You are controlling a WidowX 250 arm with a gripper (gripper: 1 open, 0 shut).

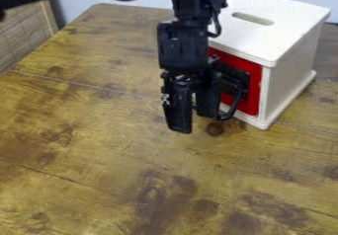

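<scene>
My black gripper (195, 107) hangs in front of a white wooden box (282, 51) with a red front panel (258, 71) and a slot in its top. A dark handle-like fixture (232, 87) on the red panel sits just right of and behind the gripper, partly hidden by it. The gripper looks open, with its fingers pointing down; whether they touch the fixture is unclear.
The wooden table (93, 160) is clear to the left and in front. A woven panel (24, 37) stands at the far left, with a pale wall behind.
</scene>
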